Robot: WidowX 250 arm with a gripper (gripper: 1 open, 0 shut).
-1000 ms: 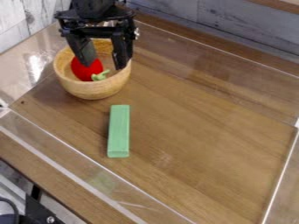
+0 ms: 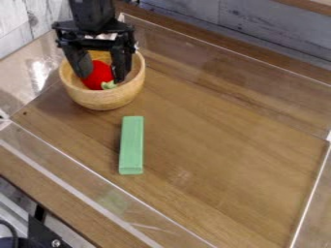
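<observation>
My black gripper (image 2: 101,60) is lowered over a light wooden bowl (image 2: 108,97) at the upper left, its fingers apart at the bowl's mouth. Inside the bowl sits a red object with a small green part (image 2: 99,74), partly behind the fingers. A pale green rectangular block (image 2: 132,145) lies on the wooden table below the bowl.
The wooden table (image 2: 239,145) is clear across its middle and right. Transparent edging runs along the left front and right side. A grey plank wall (image 2: 258,29) stands at the back.
My gripper has shifted left over the bowl since about a second ago. The bowl and the green block look unmoved.
</observation>
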